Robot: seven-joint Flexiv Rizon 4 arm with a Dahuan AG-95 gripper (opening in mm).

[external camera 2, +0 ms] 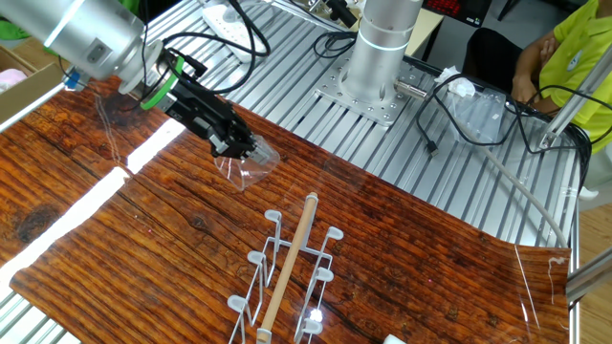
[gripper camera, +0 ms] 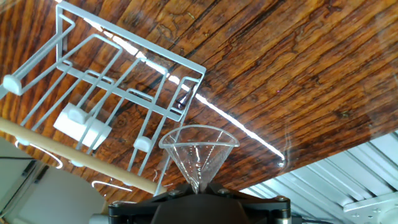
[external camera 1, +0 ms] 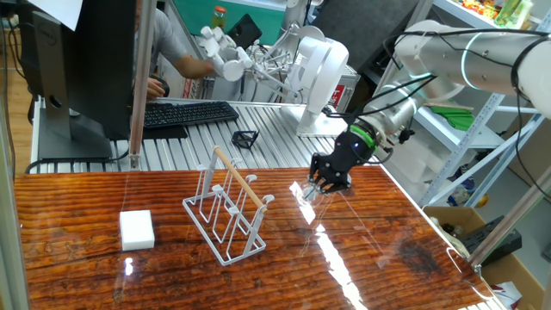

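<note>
A clear, cone-shaped glass (gripper camera: 198, 155) extends from my gripper in the wrist view, its wide rim away from the fingers. The fingers are shut on its narrow end. In exterior view 2 the see-through glass (external camera 2: 249, 169) tilts downward above the wooden surface, at the end of the black gripper (external camera 2: 236, 141). A white wire rack (external camera 1: 225, 257) with upright, capped prongs and a wooden handle (external camera 1: 238, 176) stands on the table, apart from the glass. Exterior view 1 puts my gripper (external camera 1: 320, 182) to the right of that rack, toward the back edge.
A white block (external camera 1: 136, 230) lies left of the rack. Behind the wooden tabletop (external camera 1: 77, 284) are a keyboard (external camera 1: 191, 113), glasses and a monitor. The tabletop's front and right parts are clear, with strong glare streaks.
</note>
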